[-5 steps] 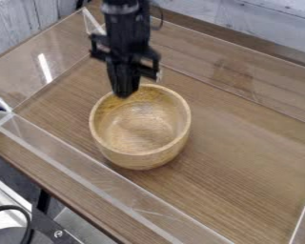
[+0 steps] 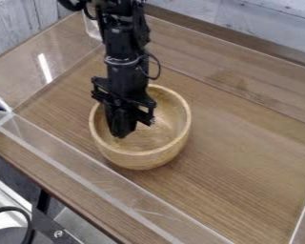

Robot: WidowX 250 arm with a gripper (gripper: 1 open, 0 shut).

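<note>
A round, light wooden bowl (image 2: 158,147) sits on the wooden table (image 2: 232,191) in the middle of the camera view. My black gripper (image 2: 119,120) hangs down over the bowl's left part, its lower end at or inside the rim. The fingers are dark and overlap, so I cannot tell whether they are open or touch the bowl.
Bare table spreads to the right and behind the bowl. Black cables lie at the lower left beyond the table's edge. A clear object stands at the back left near the arm.
My gripper has moved down and toward the camera, from behind the bowl to over its near left interior. The bowl looks unmoved.
</note>
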